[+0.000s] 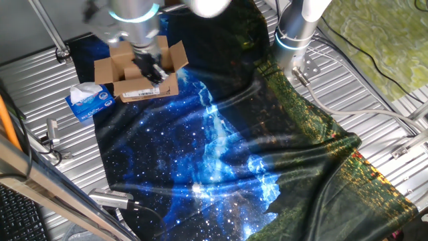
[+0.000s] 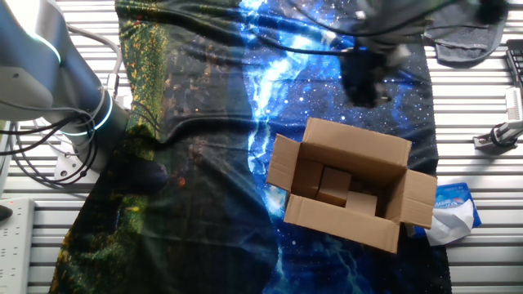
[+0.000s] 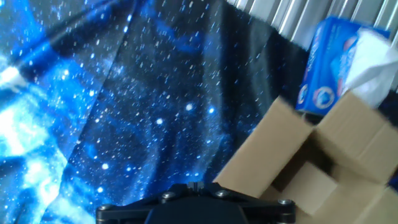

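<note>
An open cardboard box (image 2: 343, 233) stands on the cloth with its flaps spread. Inside it lie small brown cardboard blocks (image 2: 334, 186), partly hidden by the walls. My gripper (image 1: 162, 78) is blurred and appears over the box in exterior view 1. In exterior view 2 the dark gripper (image 2: 365, 100) hangs beyond the box's back flap, apart from it. At the bottom of the wrist view the black fingers (image 3: 168, 196) come together in the middle, shut, with nothing showing between them. The near flap of the carton (image 3: 267, 149) is right of them.
A blue tissue box (image 1: 89, 104) with a white tissue sticking out stands beside the carton. The galaxy-print cloth (image 1: 167, 147) is wrinkled and largely bare. A grey adapter (image 1: 112, 199) lies at its edge. Cables (image 2: 73, 135) gather around the arm's base.
</note>
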